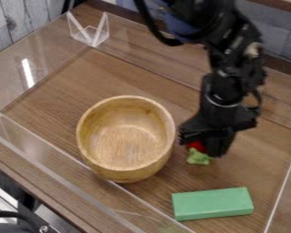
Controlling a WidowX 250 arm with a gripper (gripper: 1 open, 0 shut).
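Note:
My black gripper (207, 137) is low over the table, right of a wooden bowl (124, 135), its fingers shut on a small red object with a green part (199, 157), mostly hidden by the fingers. A green block (213, 202) lies in front at the bottom right.
The wooden table (75, 91) is mostly clear at the left and back. A clear plastic piece (90, 27) stands at the back left. The arm covers part of the right side.

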